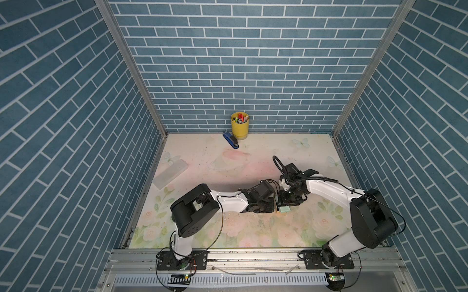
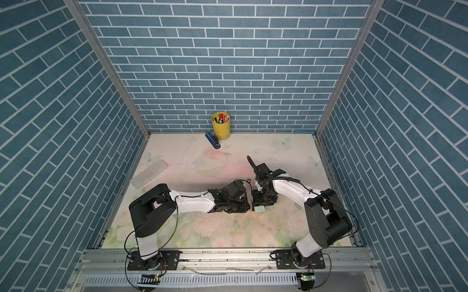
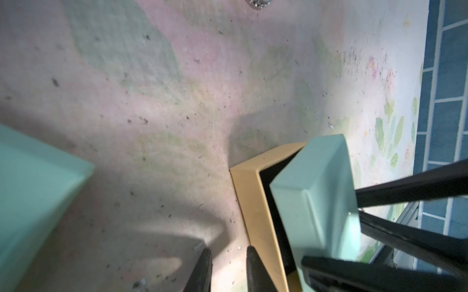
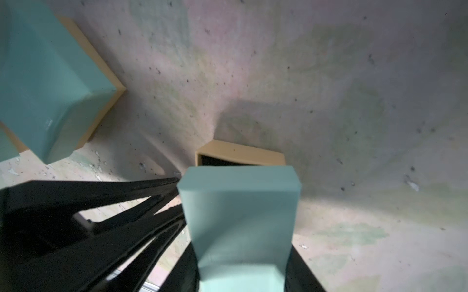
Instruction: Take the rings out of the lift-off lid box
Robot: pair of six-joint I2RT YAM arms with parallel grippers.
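Note:
A tan box with dark interior (image 3: 258,219) stands on the table (image 3: 146,146). A mint lid (image 3: 316,194) hangs over it, with my right gripper shut on the lid. My left gripper is part open beside the tan box, nothing seen between its fingers. Another mint piece lies left of it; the right wrist view shows a mint piece with tan edges (image 4: 58,97). A small sparkly silver object (image 3: 258,2), perhaps a ring, is cut off at the left wrist view's top. The box's contents are hidden.
A yellow pen cup (image 1: 239,127) and blue stapler (image 1: 230,140) stand at the back; a translucent strip (image 1: 169,174) lies far left. The table's right rear is clear. Both arms crowd together at centre right.

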